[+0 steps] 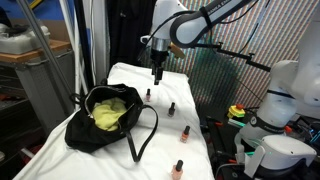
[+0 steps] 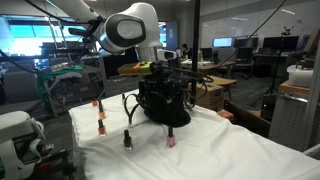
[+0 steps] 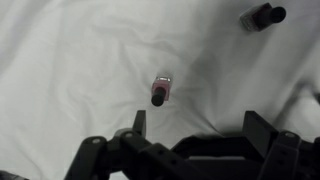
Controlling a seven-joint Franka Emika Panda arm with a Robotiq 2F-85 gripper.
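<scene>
In the wrist view a small pink bottle with a black cap stands on the white cloth, ahead of my gripper, whose fingers are spread with nothing between them. A dark bottle is near the top right of that view. From the first outside camera, my gripper hangs above the far part of the table, over a bottle. Other bottles stand closer: a dark one, a pinkish one and another bottle. A black bag with yellow-green cloth inside lies open to the left.
The bag's strap loops over the white cloth beside the bottles. The cloth-covered table is bare at the near left. A metal pole rises behind the bag.
</scene>
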